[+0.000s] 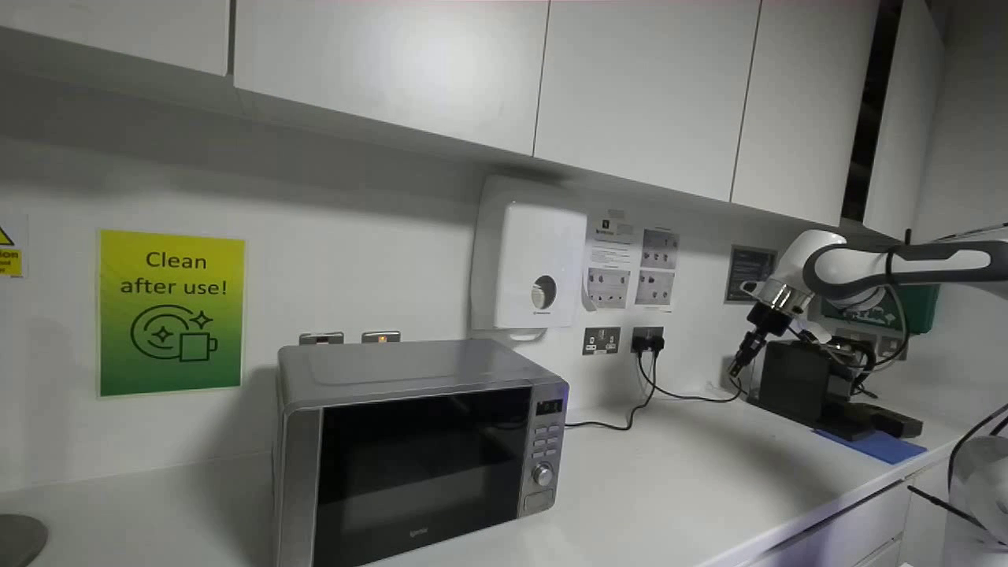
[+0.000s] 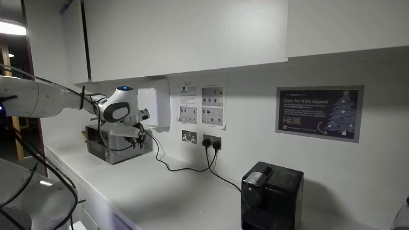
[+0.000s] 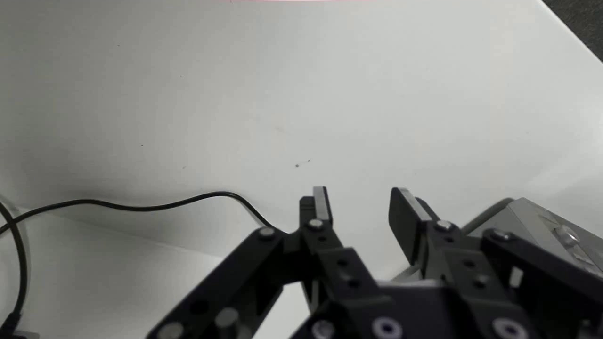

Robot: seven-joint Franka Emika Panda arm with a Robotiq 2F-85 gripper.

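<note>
My gripper hangs over the white worktop [image 3: 350,113], its two fingers parted and nothing between them. Exterior view 1 has the gripper [image 1: 736,367] at the right, in front of the back wall and beside the black coffee machine [image 1: 791,382]. The silver microwave [image 1: 406,367] stands well to the left with its door shut. Seen from the other side, the gripper [image 2: 139,143] overlaps the microwave [image 2: 96,141] in the picture. A corner of the microwave [image 3: 540,223] shows at the lower right of the wrist view.
Along the worktop's back runs a black power cable [image 3: 141,208], leading to plugs in the wall socket [image 2: 212,142]. A paper towel dispenser [image 1: 529,255] hangs on the wall. White cupboards [image 1: 652,104] overhang the worktop. Between microwave and coffee machine the surface is largely clear.
</note>
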